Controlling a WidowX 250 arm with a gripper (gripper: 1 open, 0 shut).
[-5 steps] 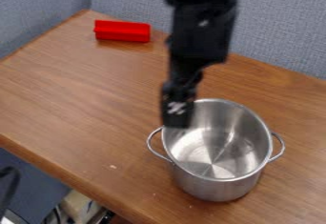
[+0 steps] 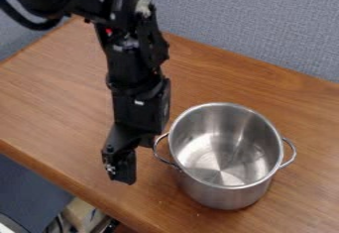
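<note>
My black gripper (image 2: 133,152) hangs low over the wooden table (image 2: 54,98), just left of a steel pot (image 2: 233,182), with its fingers open. Nothing shows between them. The pot stands upright with a handle on each side and looks empty. Only a sliver of a red object (image 2: 109,31) shows behind my arm at the back.
Bare wood lies to the left of my arm and behind the pot on the right. The table's front left edge drops to a dark area with cables. Grey padded walls run along the back.
My arm has swept left and down, from over the pot to beside it, now covering most of the red object at the back. The pot has not moved.
</note>
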